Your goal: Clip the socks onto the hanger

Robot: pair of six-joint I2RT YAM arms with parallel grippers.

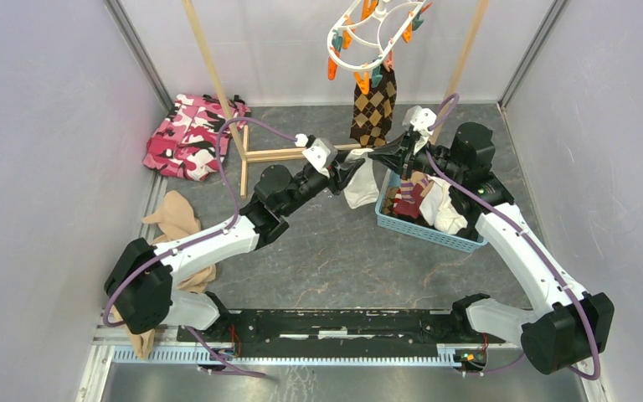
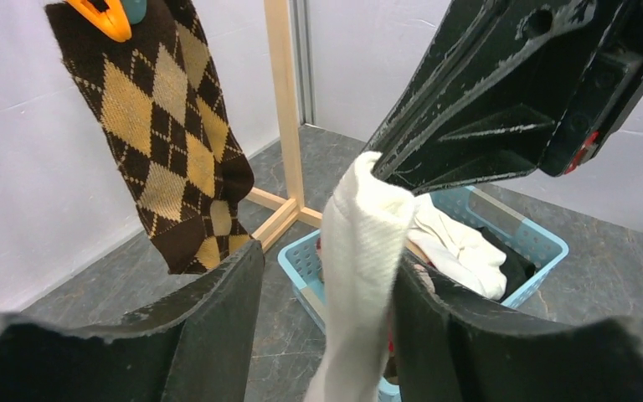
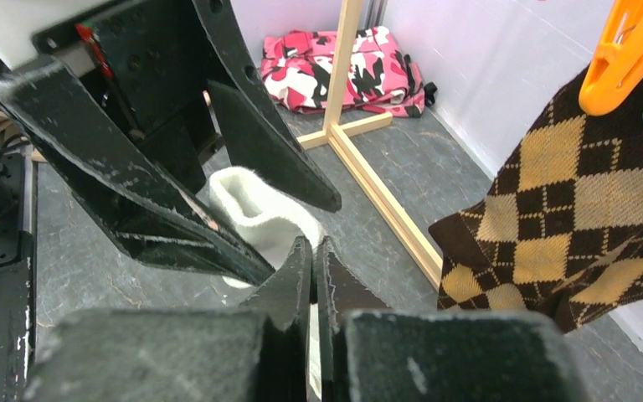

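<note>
A white sock (image 1: 362, 189) hangs between the two arms. My right gripper is shut on its upper edge, with the cloth emerging at the fingertips. On either side of the sock in the left wrist view stand the fingers of my left gripper; they are partly apart, and a gap shows between the left finger and the cloth. Behind, the white round hanger (image 1: 377, 38) carries orange and green clips. A brown argyle sock (image 2: 163, 142) hangs from an orange clip (image 2: 105, 18) and a teal one.
Below the right arm sits a blue basket (image 1: 425, 239) with several socks in it. A wooden stand (image 1: 289, 154) rises at the back. At the left lie a pink camouflage bag (image 1: 188, 138) and a tan cloth (image 1: 174, 214). The middle floor is clear.
</note>
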